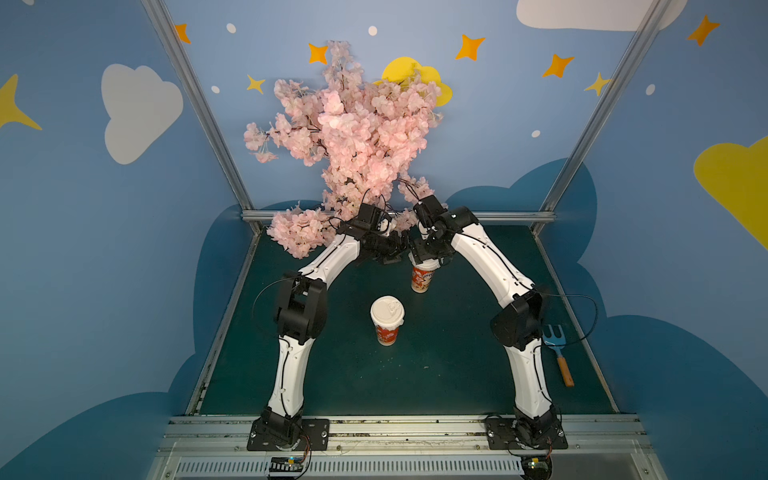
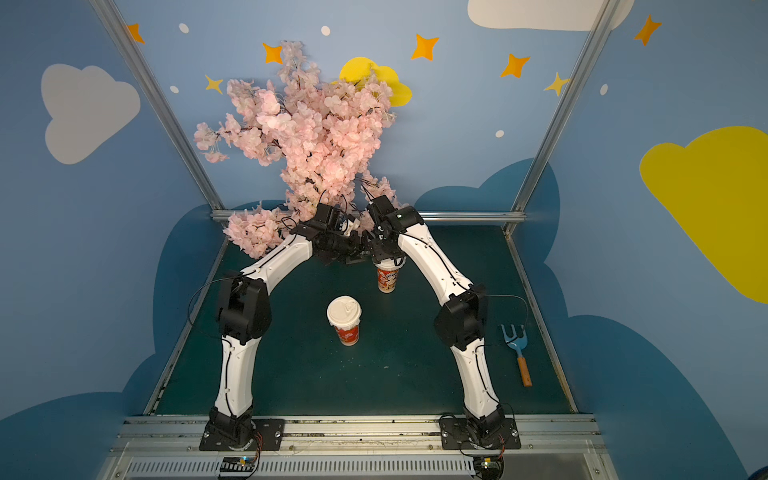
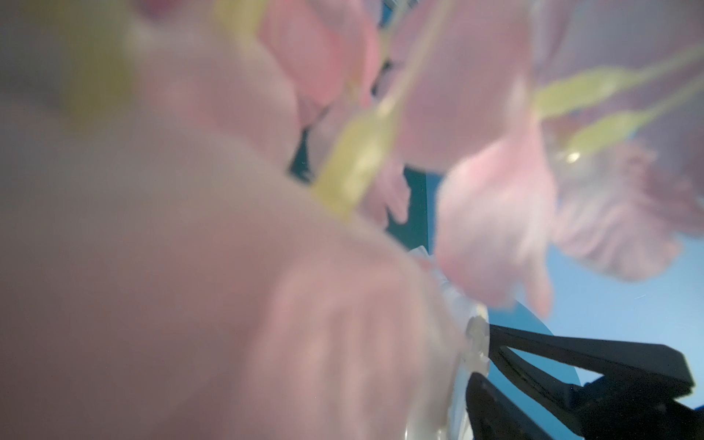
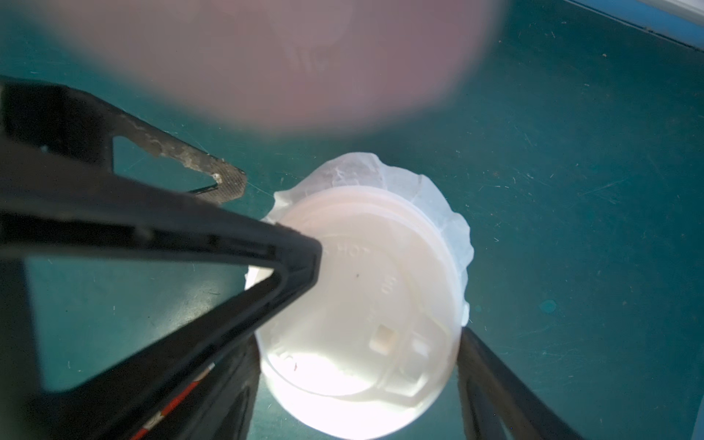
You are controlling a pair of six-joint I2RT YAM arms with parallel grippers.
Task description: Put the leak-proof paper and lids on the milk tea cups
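Two red-patterned milk tea cups stand upright: the near cup (image 1: 387, 332) with its white lid on, and the far cup (image 1: 421, 278) under my grippers. In the right wrist view, translucent leak proof paper (image 4: 432, 198) shows as a crinkled fringe around the far side of the white lid (image 4: 352, 315). My right gripper is open, one finger on each side of that lid. From the left reaches my open left gripper, one fingertip over the lid, the other just outside the paper's edge. Blossoms hide most of the left wrist view.
Pink blossom branches (image 1: 360, 136) hang at the back and crowd both grippers. A blue fork with a wooden handle (image 1: 565, 372) lies at the right edge. Open table surrounds the near cup.
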